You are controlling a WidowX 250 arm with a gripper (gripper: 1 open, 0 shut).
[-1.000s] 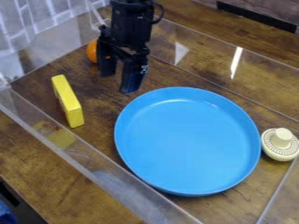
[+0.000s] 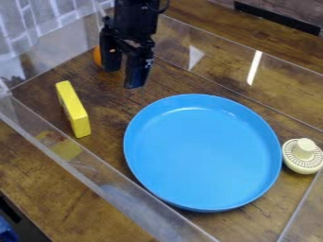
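Note:
My black gripper (image 2: 127,67) hangs at the top centre, open, its fingers pointing down above the wooden surface behind a large blue plate (image 2: 202,151). A yellow block (image 2: 74,109) stands at the left of the plate. An orange object (image 2: 100,56) is at the back left, partly hidden behind the gripper.
A cream round object with a knob (image 2: 301,157) sits right of the plate. Clear walls run along the left and front. Bare wood (image 2: 228,47) fills the back right.
My gripper has moved a little to the left and up in the view, covering more of the orange object. The other things are unchanged.

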